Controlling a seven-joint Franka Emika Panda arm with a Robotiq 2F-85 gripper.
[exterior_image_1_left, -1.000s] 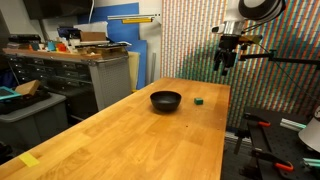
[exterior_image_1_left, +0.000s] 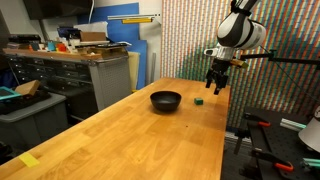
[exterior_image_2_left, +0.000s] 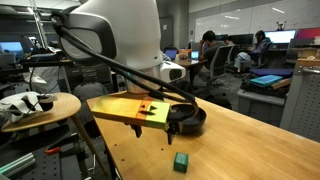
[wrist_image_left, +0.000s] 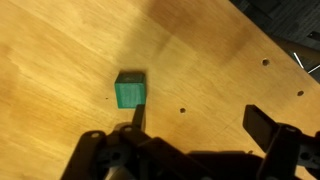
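Note:
A small green block (exterior_image_1_left: 199, 101) lies on the wooden table, and in exterior view 2 the same block (exterior_image_2_left: 181, 162) is near the front. To its left in exterior view 1 stands a round black bowl (exterior_image_1_left: 166, 100), empty as far as its inside shows; the arm partly covers this bowl (exterior_image_2_left: 190, 122) in exterior view 2. My gripper is open above the table, its dark fingers wide apart with bare wood between them. Left of that gap, close to the left finger, the wrist view shows the block (wrist_image_left: 130, 90).
The long wooden table (exterior_image_1_left: 120, 135) is mostly clear. A yellow mark (exterior_image_1_left: 29, 159) sits at its near left end. Small dark holes dot the wood in the wrist view, and the table's edge crosses the upper right corner. Drawers stand behind in exterior view 1.
In exterior view 1 the arm has come lower and a little to the left, bringing my gripper closer to the block. Block and bowl have stayed put.

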